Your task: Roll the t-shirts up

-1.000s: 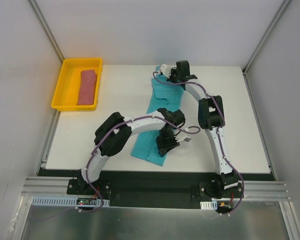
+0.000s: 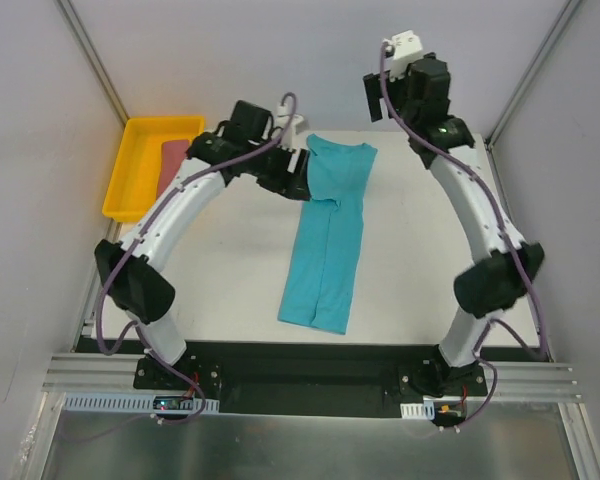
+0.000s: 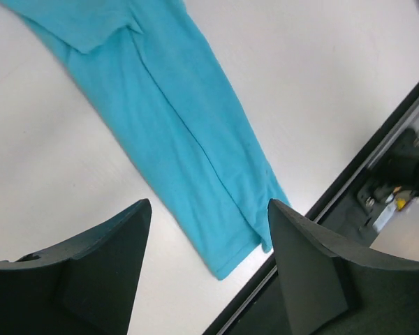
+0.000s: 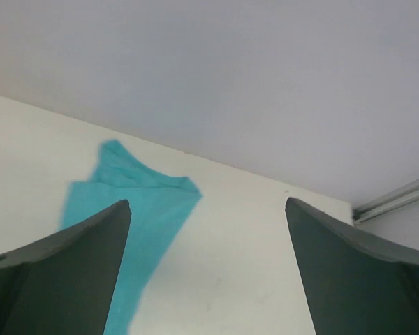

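A teal t-shirt (image 2: pixel 325 250) lies flat on the white table as a long folded strip, its far end spread wider and its near end close to the front edge. In the left wrist view the shirt (image 3: pixel 174 139) runs diagonally below the fingers, free of them. My left gripper (image 2: pixel 298 175) hovers over the shirt's far left part and stands open and empty. Raised past the back right of the table, my right gripper (image 2: pixel 375 98) is open too. Its wrist view shows the shirt's far end (image 4: pixel 143 199) to the left, with no cloth between the fingers.
At the back left is a yellow bin (image 2: pixel 130 180) with a folded red cloth (image 2: pixel 171 165) inside, partly behind my left arm. White table (image 2: pixel 420 260) lies bare to the right of the shirt. Grey walls close in the back and sides.
My left gripper has left the shirt's near end and moved up and back. The right gripper has risen away from the shirt's far end. The near end has shifted slightly right.
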